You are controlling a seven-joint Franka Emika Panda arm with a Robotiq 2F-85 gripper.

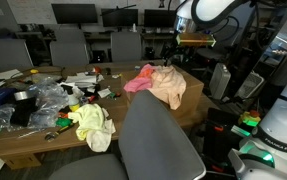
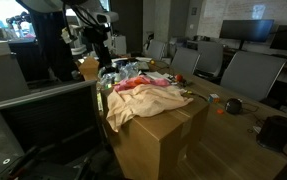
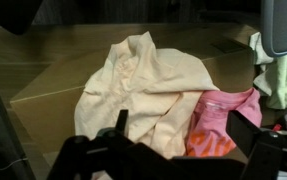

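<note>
A peach cloth point(image 1: 166, 86) lies crumpled over the top of a cardboard box and hangs down its front. Beside it is a pink cloth point(image 1: 140, 79), which shows orange marks in the wrist view, where the peach cloth point(image 3: 148, 92) fills the middle and the pink cloth point(image 3: 220, 121) lies to its right. My gripper is open above the cloths, its two dark fingers apart at the bottom of the wrist view. From the side, the gripper point(image 2: 105, 56) hangs clear of the peach cloth point(image 2: 143, 104), with nothing held.
The cardboard box point(image 2: 163, 150) stands at the table's end. A yellow-white cloth point(image 1: 94, 127), clear plastic bags point(image 1: 47, 102) and several small items cover the wooden table point(image 1: 23, 142). A grey chair back point(image 1: 155, 140) rises in front.
</note>
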